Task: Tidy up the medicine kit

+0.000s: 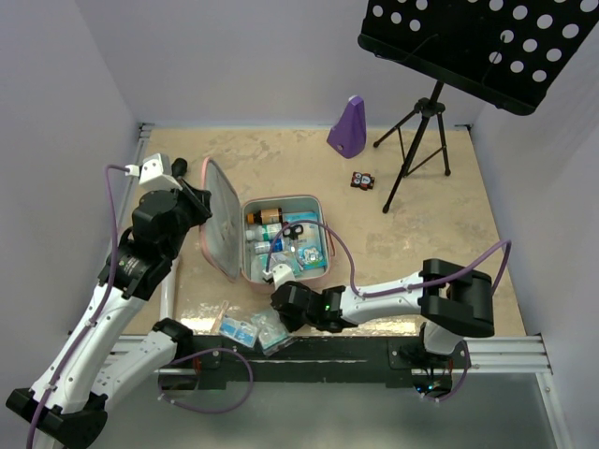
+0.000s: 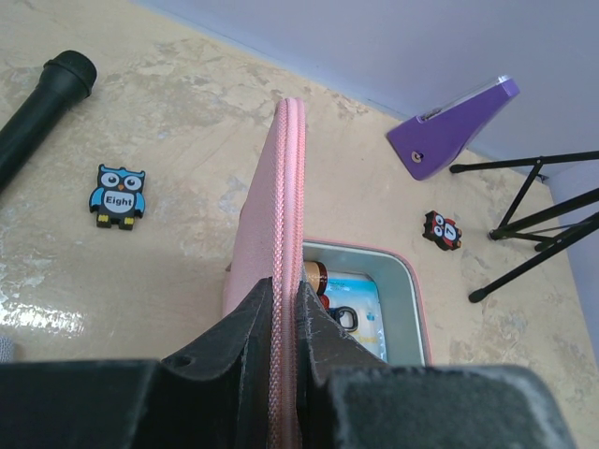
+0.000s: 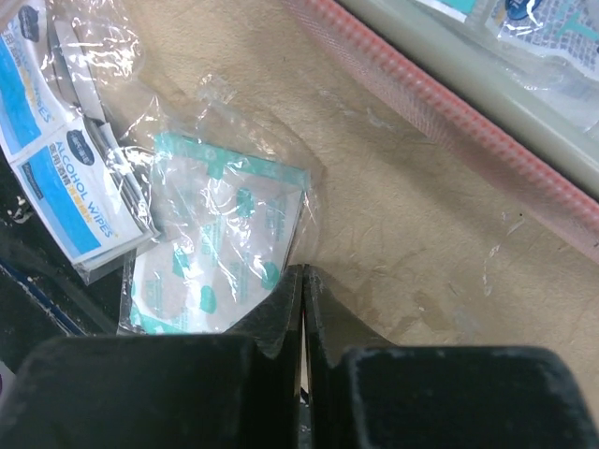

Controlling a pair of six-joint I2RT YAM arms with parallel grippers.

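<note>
The medicine kit (image 1: 325, 208) stands open, with its lid (image 1: 222, 220) upright on the left side. My left gripper is shut on the lid's pink rim. Bottles, among them a brown one (image 1: 265, 216), black scissors (image 1: 293, 230) and bagged packets lie inside the kit. In front of it on the table are a clear bag with a mint-and-white packet (image 3: 220, 234) and a bag of alcohol wipes (image 3: 75, 178). My right gripper is shut at the mint packet's lower right corner; nothing shows between its fingertips, and contact with the bag cannot be made out.
A purple metronome (image 1: 348, 128), a small owl figure (image 1: 362, 181) and a black music stand (image 1: 426, 108) are at the back. A second owl (image 2: 118, 195) and a black microphone (image 2: 45, 108) lie beyond the lid. The table right of the kit is clear.
</note>
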